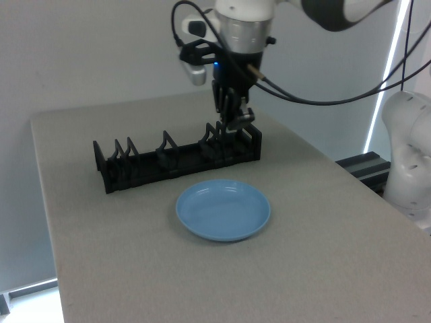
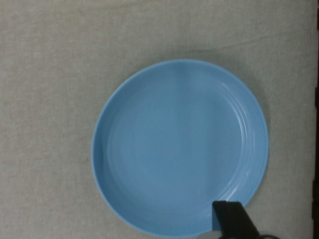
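A round blue plate (image 1: 223, 209) lies flat on the table in front of a long black rack (image 1: 176, 165) with several upright dividers. My gripper (image 1: 232, 118) hangs high above the table, over the rack's right part in the top view, clear of the plate. In the wrist view the same plate (image 2: 177, 144) fills the middle, with a dark part of the gripper at the lower right edge. Whether the gripper is open or shut I cannot tell.
The table (image 1: 168, 276) is bare around the plate, especially in front and to the left. A white arm base (image 1: 407, 155) stands beyond the right edge, and a wall runs behind.
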